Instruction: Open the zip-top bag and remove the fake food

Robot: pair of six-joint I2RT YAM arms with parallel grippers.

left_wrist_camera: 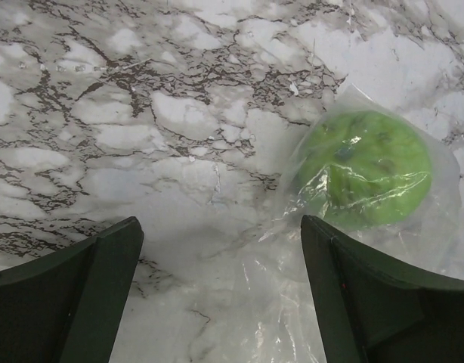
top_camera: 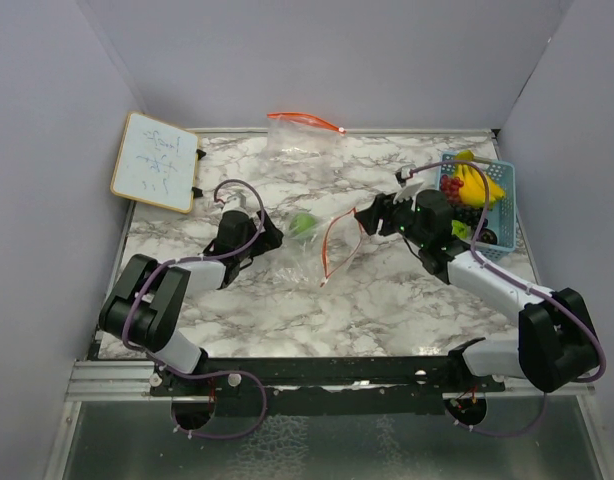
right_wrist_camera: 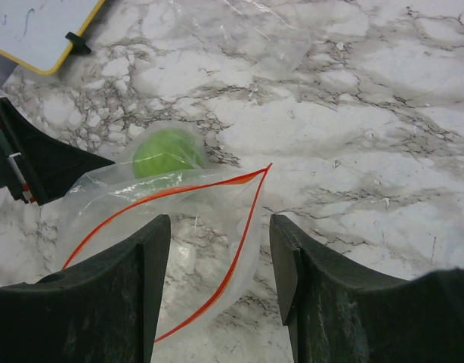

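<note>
A clear zip bag (top_camera: 305,258) with an orange zip edge lies on the marble table, its mouth parted toward the right. Inside it, near the closed end, is a round green piece of fake food (top_camera: 303,222). In the left wrist view the green food (left_wrist_camera: 364,168) shows through the plastic, beyond the right finger. My left gripper (top_camera: 275,230) stands open at the bag's closed end, no food between its fingers. At the mouth, my right gripper is open, with the orange zip edge (right_wrist_camera: 251,219) showing between its fingers.
A second clear bag (top_camera: 302,145) lies flat at the back. The blue basket (top_camera: 504,215) on the right holds bananas, grapes and other fake food. A whiteboard (top_camera: 155,162) sits at the back left. The front of the table is clear.
</note>
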